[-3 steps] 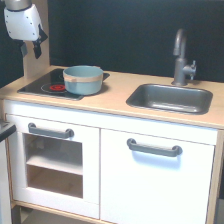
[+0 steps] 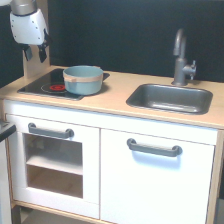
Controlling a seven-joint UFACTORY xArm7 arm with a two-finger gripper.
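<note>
My gripper hangs in the air at the upper left, its dark fingers apart and nothing visible between them. Below and to its right, a teal pot rests on the black stove top, beside the glowing red burner ring. Clear space separates the gripper from the pot.
A metal sink with a grey faucet is set in the wooden countertop at the right. Bare counter lies between pot and sink. Below are a glass-fronted oven door and a white cabinet door, both closed.
My gripper has shifted a little to the right and slightly down. The pot and the rest of the kitchen have stayed in place.
</note>
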